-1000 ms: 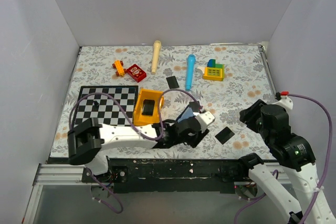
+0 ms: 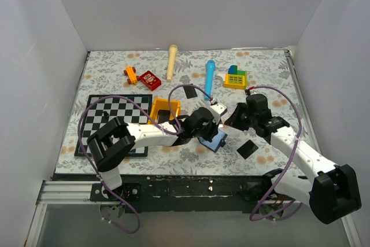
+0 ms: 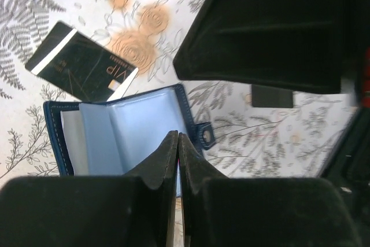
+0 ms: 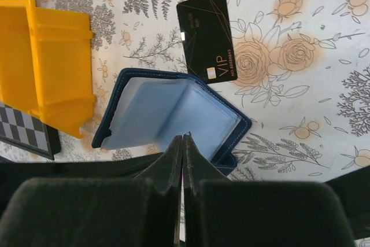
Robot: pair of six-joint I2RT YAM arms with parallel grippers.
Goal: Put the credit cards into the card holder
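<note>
The blue card holder (image 2: 215,142) lies spread open on the table; its pale inner pocket (image 4: 199,117) shows in the right wrist view. Just behind it, my left gripper is shut, with nothing showing between its fingers. Close by on the right, my right gripper is shut too, its tips over the holder's edge. One black card (image 2: 247,149) rests to the holder's right. A second black card (image 2: 189,91) is farther back on the left. In the right wrist view a black VIP card (image 4: 206,36) lies flat beside the holder.
A yellow bin (image 2: 156,125) with a dark thing inside stands left of the holder, next to a checkerboard (image 2: 92,125). Behind are a blue microphone (image 2: 209,76), a cream one (image 2: 171,63) and toy blocks (image 2: 235,81). The table's right side is largely clear.
My right arm has swung in from the far right to beside the holder. My left gripper has moved back from the front. The holder now shows more clearly than a second ago.
</note>
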